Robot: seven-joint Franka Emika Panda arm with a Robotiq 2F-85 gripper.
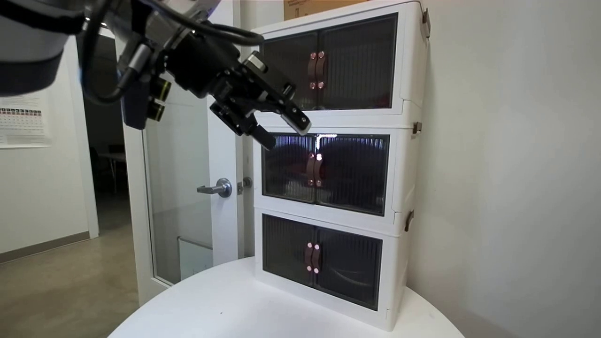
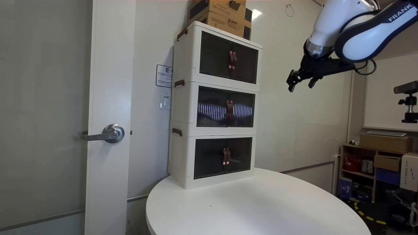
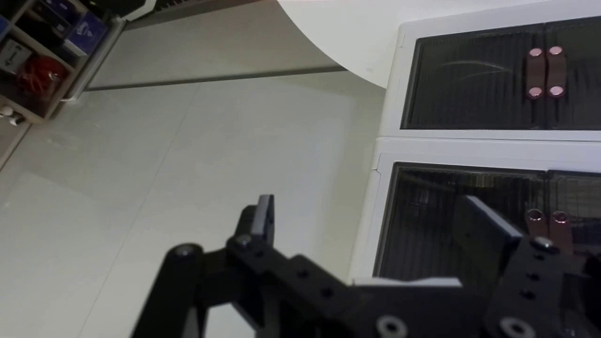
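Note:
A white cabinet (image 1: 332, 119) of three stacked units stands on a round white table (image 2: 243, 207). All of its dark ribbed doors look closed except the middle unit's left one, which looks slightly ajar. Paired brown strap handles mark each unit: the top handles (image 1: 316, 70), the middle handles (image 1: 315, 170) and the bottom handles (image 1: 312, 258). My gripper is open, its two fingers wide apart with nothing between them. In exterior view 2 the gripper (image 2: 300, 86) hangs in the air to the right of the cabinet, well clear of it. The wrist view shows the bottom doors (image 3: 479, 79) and the middle doors (image 3: 434, 219) from an angle.
Cardboard boxes (image 2: 223, 17) sit on top of the cabinet. A door with a metal lever (image 2: 104, 135) stands to its left. Shelves (image 2: 376, 168) with boxes fill the far right, below a camera on a mount (image 2: 410, 101). The tabletop before the cabinet is bare.

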